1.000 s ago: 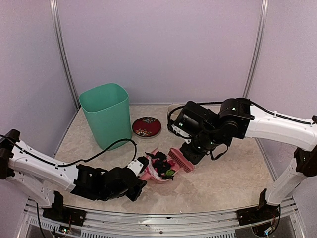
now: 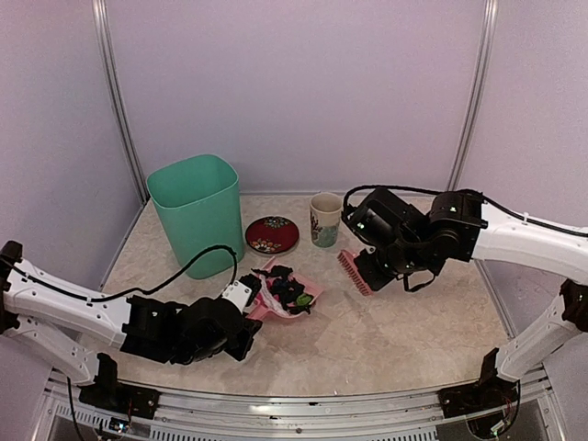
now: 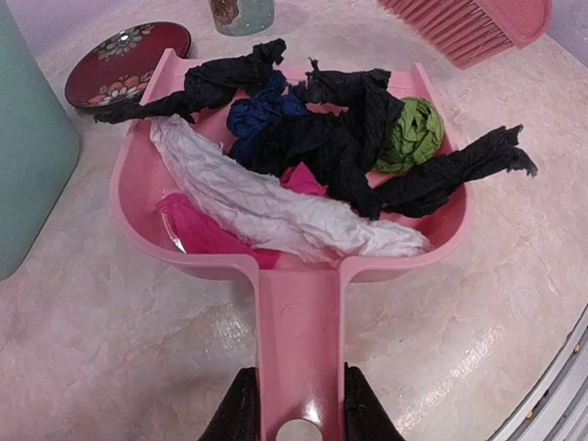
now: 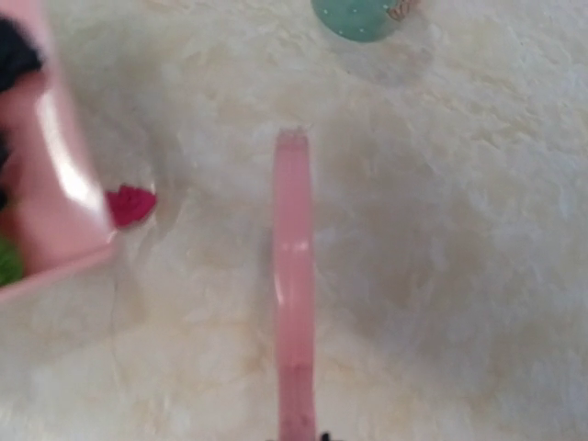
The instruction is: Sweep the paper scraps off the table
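Observation:
A pink dustpan (image 3: 125, 188) is full of crumpled scraps: black ones (image 3: 317, 152), a long white one (image 3: 262, 197), a blue one, a green one (image 3: 412, 138) and magenta ones (image 3: 207, 225). My left gripper is shut on its handle. Outside the pan's edge, a small red scrap (image 4: 131, 205) lies on the table in the right wrist view; whether they touch, I cannot tell. To the pan's right, my right gripper (image 2: 371, 270) is shut on a pink brush (image 2: 353, 273), seen edge-on in the right wrist view (image 4: 294, 266). Its fingers are nearly out of that view.
A tall green bin (image 2: 197, 220) stands at the back left, beside a dark red flowered plate (image 2: 272, 235). The patterned cup (image 2: 325, 220) is behind the brush. Bare table (image 2: 367, 344) lies in front and to the right.
The brush moved away from the dustpan's edge to the right. The dustpan and left gripper have moved a little left. Both stay held.

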